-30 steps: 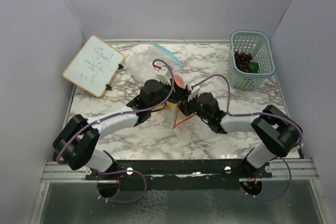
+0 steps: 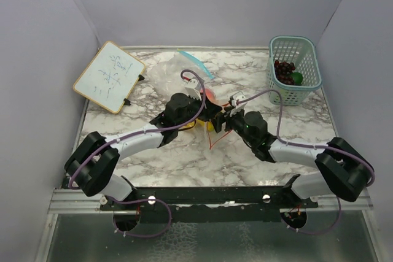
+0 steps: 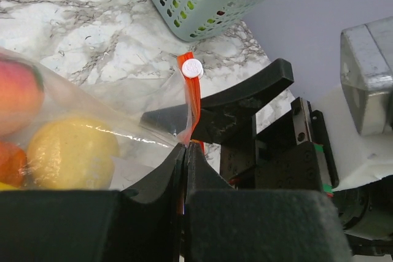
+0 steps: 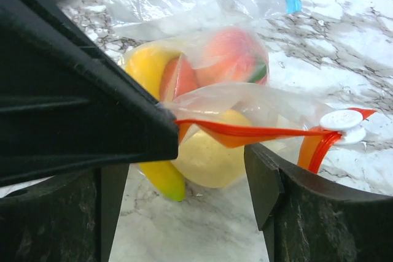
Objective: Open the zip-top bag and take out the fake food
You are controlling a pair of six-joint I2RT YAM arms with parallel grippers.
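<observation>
A clear zip bag with orange zipper and white slider holds fake food: a banana, a yellow round fruit, a mango. My left gripper is shut at the bag's top edge, the bag's film running to its tips; in the right wrist view it crosses above the bag. My right gripper stands open at the bag's zipper side, its fingers either side of the lower bag in its own view.
A green basket with grapes stands back right. A whiteboard lies back left. Another clear bag with blue edge lies behind the work area.
My right arm has drawn back slightly to the right from the bag. My left arm is nearly still. The orange zipper strip hanging below has shifted a little.
</observation>
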